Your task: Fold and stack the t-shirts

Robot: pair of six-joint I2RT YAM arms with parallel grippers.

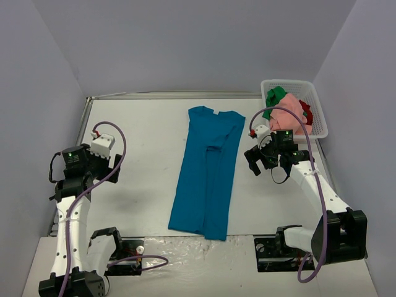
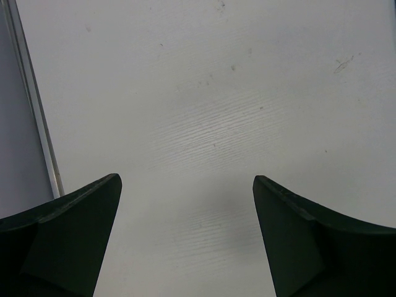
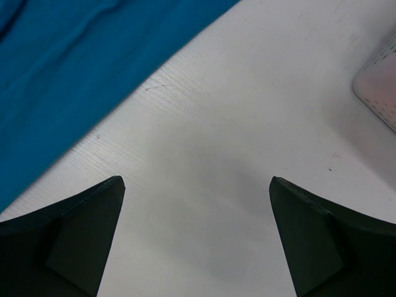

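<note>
A blue t-shirt (image 1: 195, 179) lies lengthwise in the middle of the table, its sides turned inward into a long narrow strip. Its collar end points to the back wall, and its lower end hangs slightly past the front edge. Well to the left of the shirt, my left gripper (image 1: 111, 170) is open over bare table, fingers apart and empty. On the other side, my right gripper (image 1: 254, 162) is open between shirt and basket. In the right wrist view the shirt's edge (image 3: 117, 68) crosses the upper left, clear of the fingers (image 3: 93, 229).
At the back right stands a white basket (image 1: 318, 111) holding crumpled green, pink (image 1: 288, 111) and red cloth. Bare table (image 1: 145, 154) stretches between the left gripper and the shirt. Walls close in the left, back and right.
</note>
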